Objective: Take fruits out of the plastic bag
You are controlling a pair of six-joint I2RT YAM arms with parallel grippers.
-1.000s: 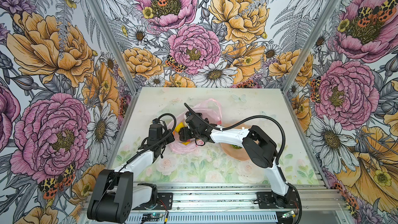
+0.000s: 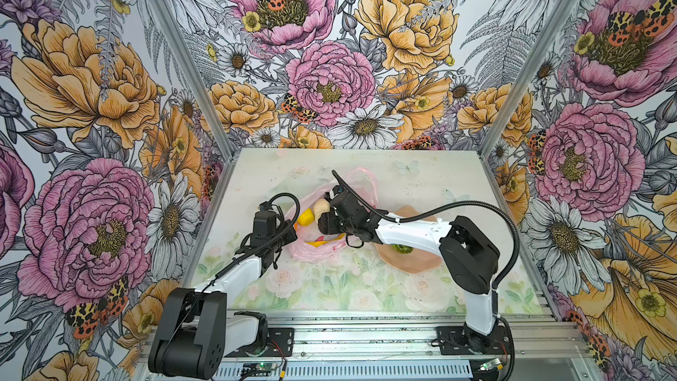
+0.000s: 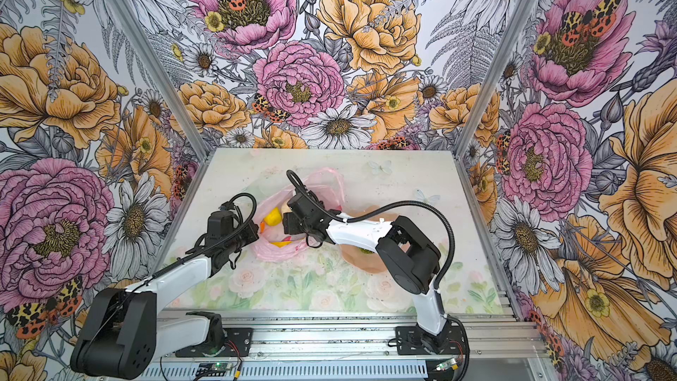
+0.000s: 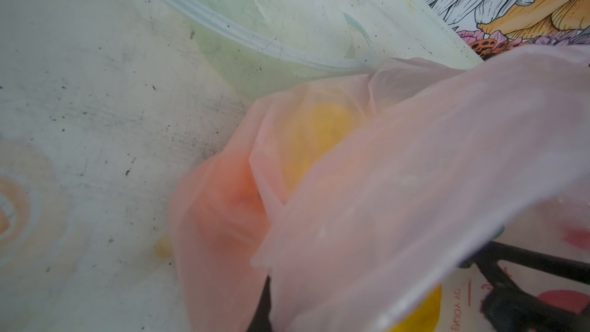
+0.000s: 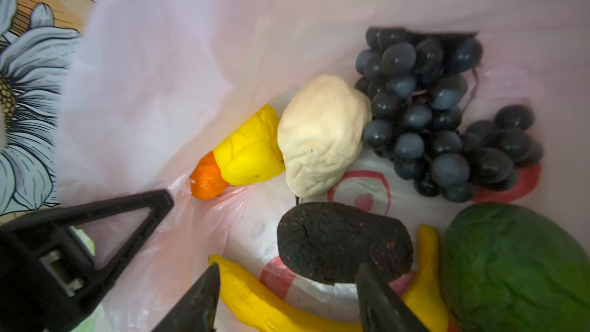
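A pink plastic bag (image 2: pixel 313 252) lies on the table with its mouth spread. Inside, the right wrist view shows black grapes (image 5: pixel 424 116), a cream-coloured fruit (image 5: pixel 322 132), a yellow fruit (image 5: pixel 250 150), an orange one (image 5: pixel 209 177), a dark oblong fruit (image 5: pixel 344 243), a banana (image 5: pixel 252 298) and a large green fruit (image 5: pixel 516 267). My right gripper is over the bag's opening, its fingers apart above the banana and short of the dark fruit. At the bag's left side, my left gripper (image 2: pixel 290 235) is shut on the bag's film; one finger (image 4: pixel 263 310) shows, the rest hidden.
Right of the bag, partly under the right arm, a brown plate (image 2: pixel 412 261) holds something green (image 2: pixel 402 247). Table space in front (image 2: pixel 338 292) and at the back right is free. The two grippers are close together.
Over the last second my right gripper has shifted slightly to the right above the bag, its arm swinging outward. More of the fruit shows now. The left arm stays put.
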